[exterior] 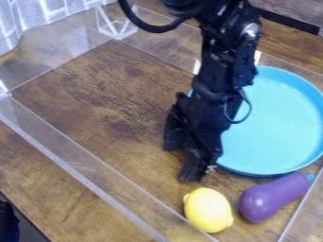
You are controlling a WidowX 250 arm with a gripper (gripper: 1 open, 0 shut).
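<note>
My black gripper (190, 156) hangs pointing down at the left edge of a light blue plate (278, 123), its fingertips low near the wooden surface. Whatever is between or under the fingers is hidden by the dark body of the gripper. A yellow lemon (207, 208) lies in front of it, and a purple eggplant (273, 197) lies to the right of the lemon, below the plate.
Clear plastic walls (76, 165) run around the work area. The wooden floor (89, 104) on the left is bare.
</note>
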